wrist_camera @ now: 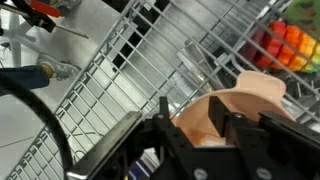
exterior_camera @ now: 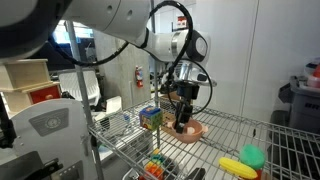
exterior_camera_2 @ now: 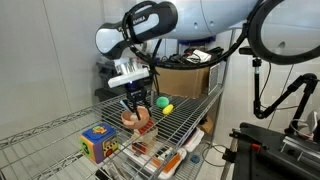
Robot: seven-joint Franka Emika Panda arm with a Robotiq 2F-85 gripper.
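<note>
A pink bowl (exterior_camera: 192, 135) with a side handle sits on the wire rack (exterior_camera: 205, 156). Over it my gripper (exterior_camera: 181, 124) points downward, its fingertips at the bowl's opening. The wrist view shows the bowl's rim (wrist_camera: 262, 82) beyond the dark fingers (wrist_camera: 166, 122), which stand apart with a gap between them. Something pale shows low inside the bowl, partly covered by the gripper; I cannot tell what it is. From the other side, the bowl (exterior_camera_2: 131, 121) is seen below the gripper (exterior_camera_2: 135, 106).
A blue and yellow box (exterior_camera: 150, 118) stands left of the bowl. On the right lie a yellow corn-like item (exterior_camera: 238, 168) and a green round item (exterior_camera: 252, 156). Colourful blocks (wrist_camera: 288, 45) are near the bowl's handle. A black cable hangs beside the arm.
</note>
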